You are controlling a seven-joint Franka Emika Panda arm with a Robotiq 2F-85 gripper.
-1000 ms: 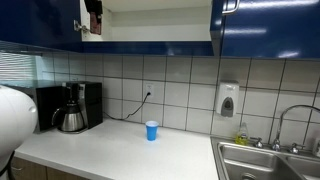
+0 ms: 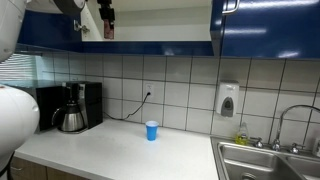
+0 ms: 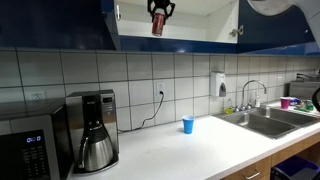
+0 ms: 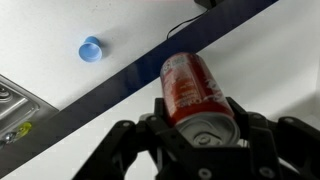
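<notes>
A red can (image 4: 192, 88) is held in my gripper, its metal end toward the wrist camera and the fingers shut around its sides. High up in the first exterior view, the can (image 2: 108, 30) appears against the open white cabinet, with the gripper (image 2: 106, 14) above it. The second exterior view shows the can (image 3: 157, 27) hanging roughly upright below the gripper (image 3: 160, 9), near the top edge. The cabinet's blue lower edge (image 3: 190, 46) runs just beneath it there. How far inside the cabinet opening the can is, I cannot tell.
A blue cup (image 2: 151, 131) stands on the white counter (image 2: 110, 145), which is otherwise mostly bare. The coffee maker (image 2: 72, 110) is at the left, the sink (image 2: 255, 163) at the right. Blue cabinet doors (image 2: 268, 30) flank the opening.
In the first exterior view, the gripper and can have moved right and slightly lower across the cabinet opening. More of the arm now shows at upper left. Cup and counter look unchanged.
</notes>
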